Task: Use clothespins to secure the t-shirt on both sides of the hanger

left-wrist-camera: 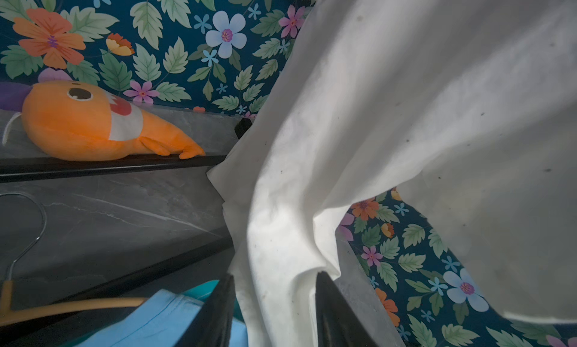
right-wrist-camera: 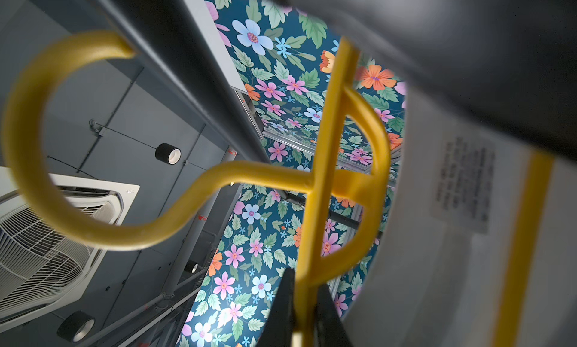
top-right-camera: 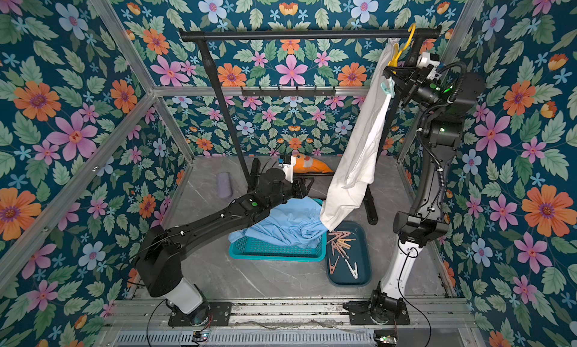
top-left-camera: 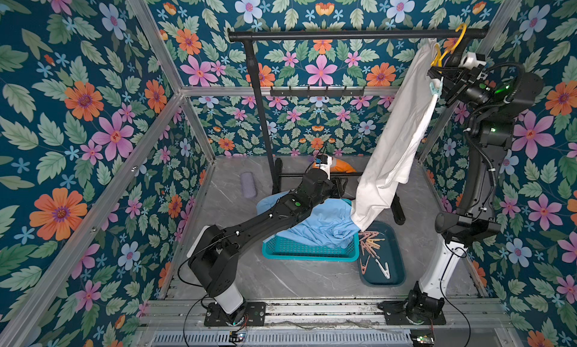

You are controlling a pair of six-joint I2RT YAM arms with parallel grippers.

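A white T-shirt (top-left-camera: 390, 154) hangs long from the yellow hanger (top-right-camera: 410, 34) beside the rack's top bar (top-left-camera: 354, 34), a pale mint clothespin (top-right-camera: 387, 88) on its upper edge. My right gripper is shut on the yellow hanger, whose hook fills the left of the right wrist view near the bar. My left gripper is low over the baskets, its fingertips either side of white fabric behind them; whether it grips anything is unclear.
A blue cloth (top-left-camera: 312, 220) lies in a teal basket (top-left-camera: 282, 251); right of it a tray (top-left-camera: 390, 263) holds several clothespins. An orange plush (left-wrist-camera: 84, 124) and a wooden hanger (left-wrist-camera: 72, 305) are behind. A grey roll (top-left-camera: 248, 184) stands left.
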